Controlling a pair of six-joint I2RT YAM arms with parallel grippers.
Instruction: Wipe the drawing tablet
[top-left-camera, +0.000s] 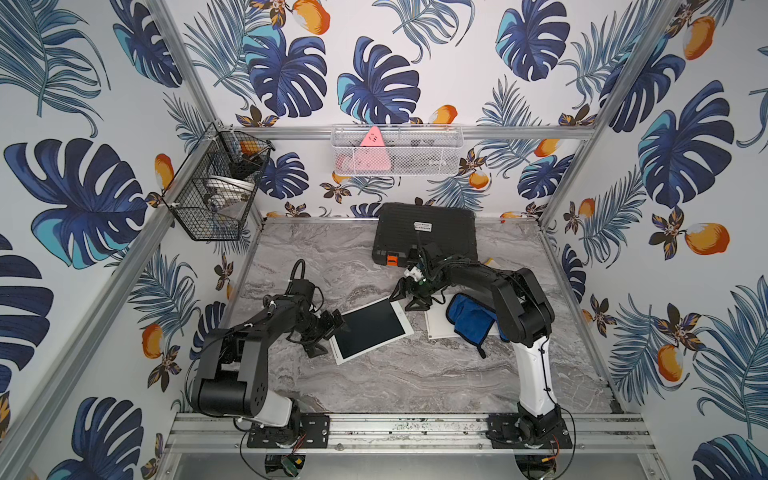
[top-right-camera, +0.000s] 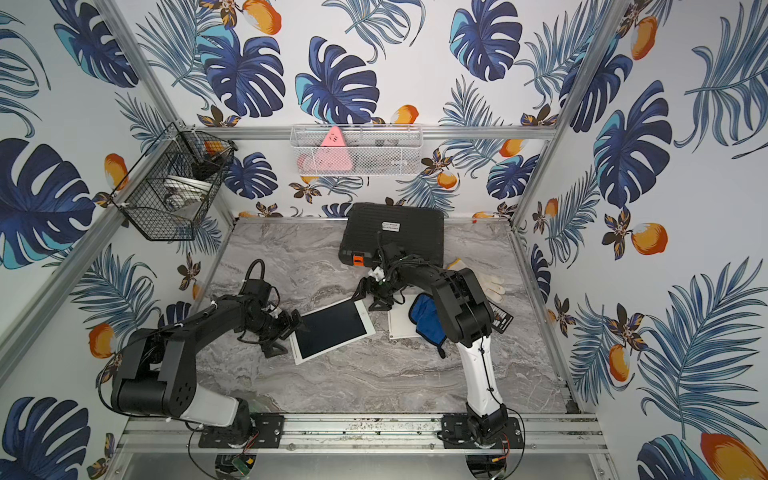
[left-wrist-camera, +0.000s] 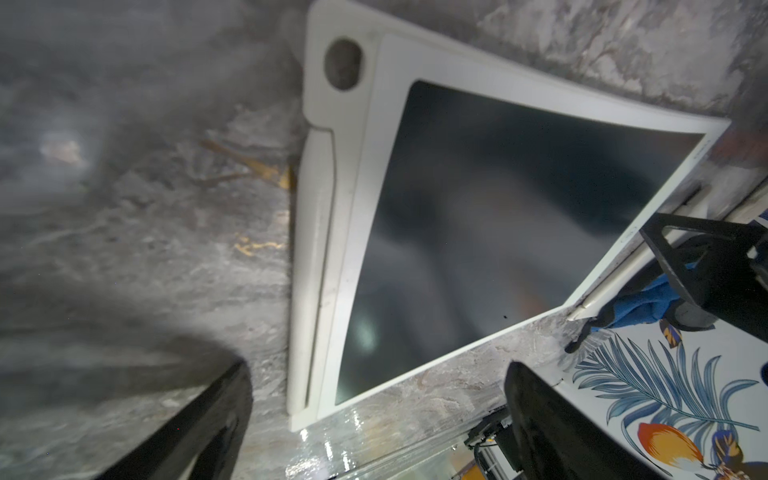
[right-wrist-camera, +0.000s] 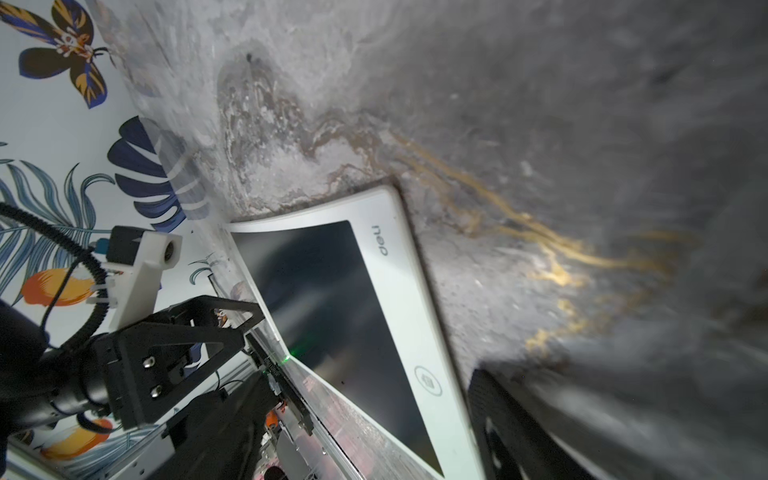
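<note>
The drawing tablet, dark screen in a white frame, lies flat and slightly turned on the marble table. At its left edge my left gripper is open. In the left wrist view the tablet's stylus side shows beyond the spread fingers, with nothing held. My right gripper, also open, hovers by the tablet's far right corner. The right wrist view shows the white border near the spread fingertips, and nothing is gripped. Whether any fingertip touches the tablet, I cannot tell.
A blue and black cloth item lies on a white board right of the tablet, partly under my right arm. Behind stands a black case. Bare table extends in front of the tablet.
</note>
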